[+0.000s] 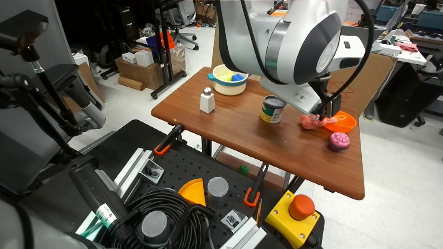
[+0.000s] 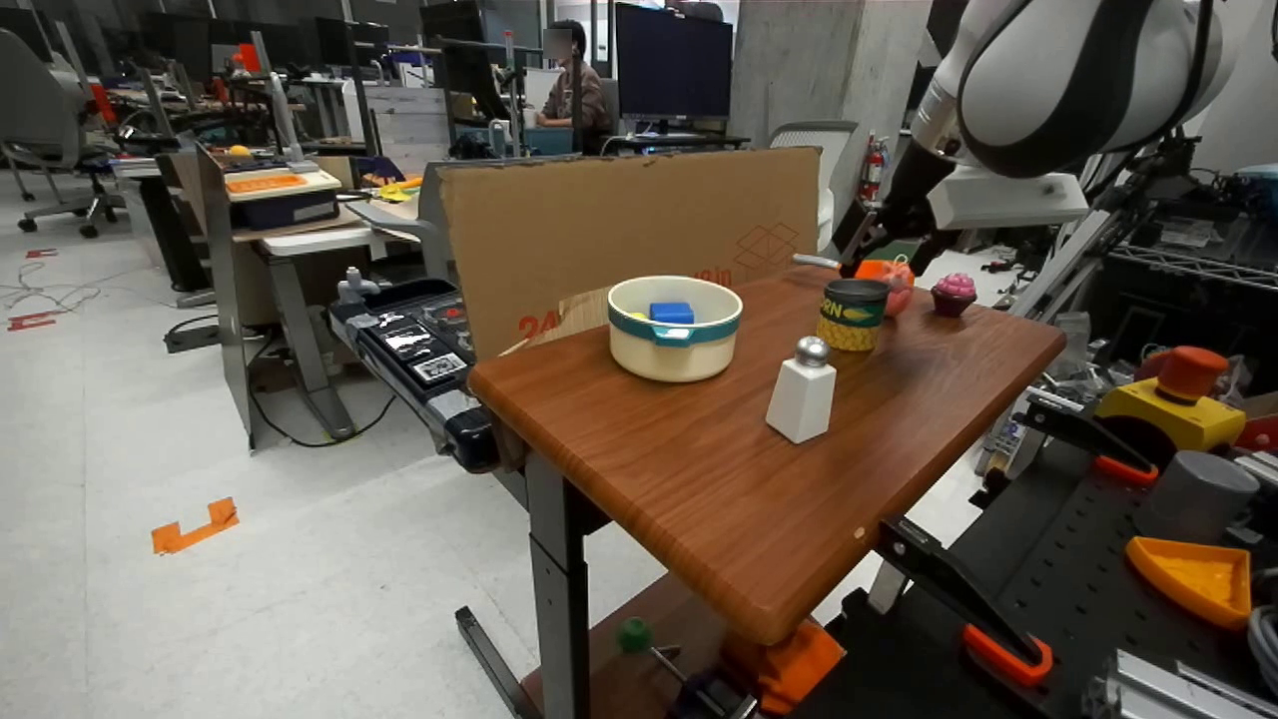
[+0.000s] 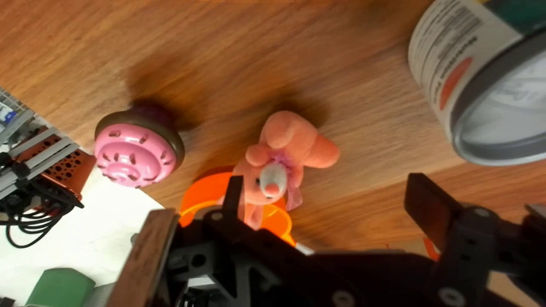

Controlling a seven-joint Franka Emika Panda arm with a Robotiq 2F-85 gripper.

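My gripper is open, its two dark fingers wide apart and nothing held between them. Just past the left finger in the wrist view lies a pink plush toy [image 3: 286, 148], partly over an orange bowl [image 3: 204, 192]. In exterior view 1 the gripper [image 1: 328, 108] hangs close above the plush toy [image 1: 310, 122] and the orange bowl [image 1: 346, 123]. A toy cupcake [image 3: 135, 153] with pink icing stands to the right of the plush. On the wrist view's right is a can [image 3: 460, 66], whose label reads corn in exterior view 2.
A cream pot [image 2: 673, 348] with a teal band holds a blue block and something yellow. The white shaker [image 2: 800, 401] stands near it. A cardboard sheet [image 2: 575, 228] borders the table's far side. Bare tabletop [image 1: 245, 128] lies between shaker and can.
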